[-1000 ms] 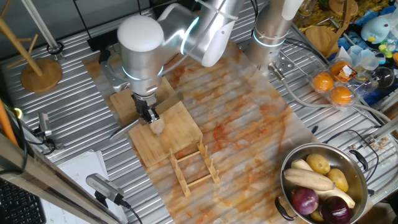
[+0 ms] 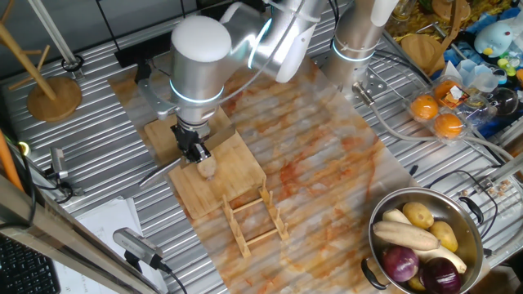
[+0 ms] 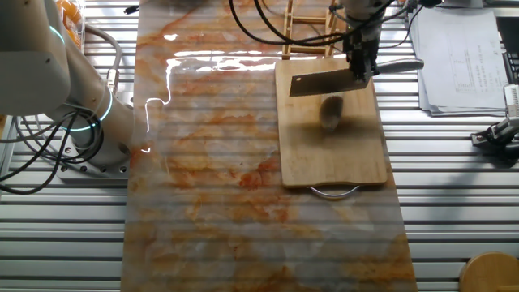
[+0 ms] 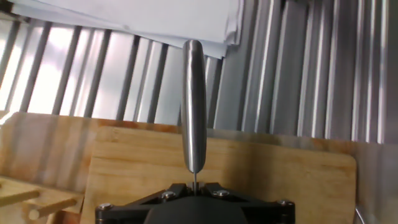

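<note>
My gripper [image 2: 196, 153] is shut on a cleaver, gripping it where blade and handle meet. The metal handle [image 4: 194, 106] points away from the fingers in the wrist view. In exterior view 2 the broad blade [image 3: 324, 82] reaches left over the wooden cutting board [image 3: 332, 162], and the handle [image 3: 397, 66] sticks out past the board's right edge. A brownish potato-like piece [image 3: 331, 112] lies on the board close beside the blade; whether they touch I cannot tell. The same piece [image 2: 206, 167] shows just beside my fingers in exterior view 1.
A wooden rack [image 2: 229, 222] stands against one end of the board. The steel pot [image 2: 378, 250] with potatoes, pale roots and purple onions is at the lower right. Papers [image 3: 458, 61] lie beyond the handle's side. Much of the marbled mat [image 3: 211, 162] is bare.
The upper part of my wrist has swung to the right in exterior view 1, while the fingers have hardly moved. The cleaver's handle end has shifted slightly left and down. The potato-like piece looks unmoved.
</note>
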